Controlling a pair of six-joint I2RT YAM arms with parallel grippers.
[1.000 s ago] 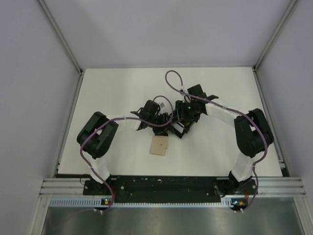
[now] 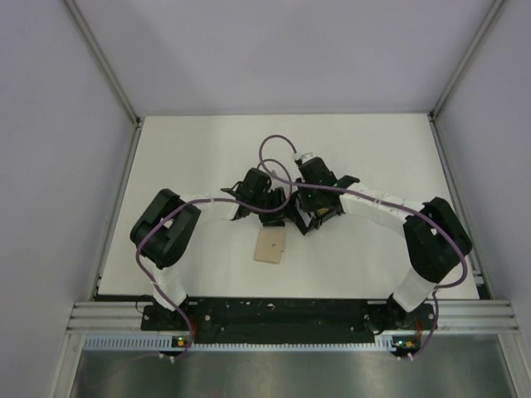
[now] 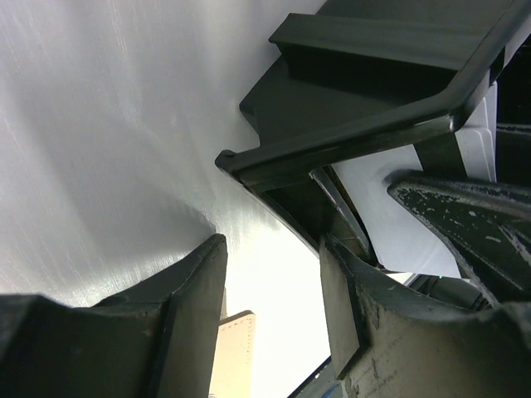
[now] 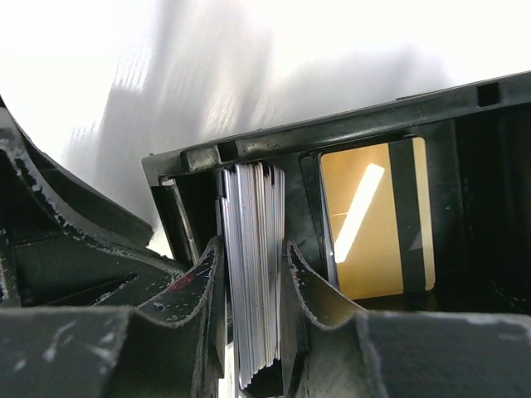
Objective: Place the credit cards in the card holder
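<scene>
The black card holder lies tilted at mid-table, between both grippers. A stack of cards stands inside one compartment, seen edge-on between my right gripper's fingertips, which sit close on either side; whether they grip it is unclear. A gold card lies in the neighbouring compartment. My left gripper is part open at the holder's lower edge, one finger against it and the other over bare table. A white card face shows inside the holder in the left wrist view.
A beige square card or pad lies on the table just in front of the holder. The rest of the white table is largely clear around the two arms.
The left arm has stayed nearly still.
</scene>
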